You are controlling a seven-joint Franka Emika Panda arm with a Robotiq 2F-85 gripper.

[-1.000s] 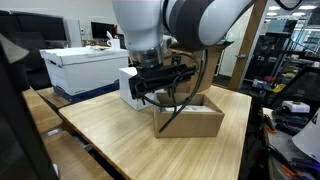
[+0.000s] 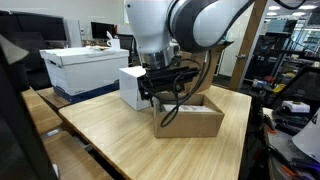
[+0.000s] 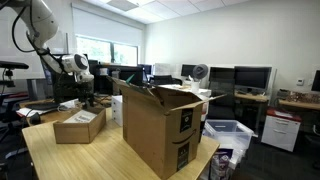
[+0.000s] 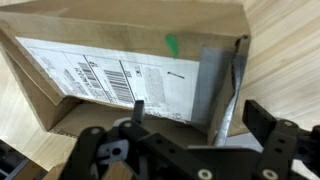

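An open cardboard box [image 2: 195,124] stands on the wooden table, with its front and rim showing. Inside it, the wrist view shows a white label sheet or package [image 4: 110,77] printed with text and barcodes. My gripper is open, its two black fingers spread wide. In that view, one side wall of the box [image 4: 230,88] runs between the fingers, nearer the right one; whether either touches it I cannot tell. From outside, the gripper appears above the box's left end, partly hidden by cables. The box [image 3: 82,127] also shows below the arm in the second exterior view.
A large cardboard box [image 3: 170,134] with raised flaps stands on the same table. White storage boxes [image 2: 88,70] are behind. The table [image 2: 112,125] is clear left of the open box. A black cable loops near the gripper.
The arm and gripper have shifted slightly to the right in exterior view 1 over the last second. The open box looks unmoved.
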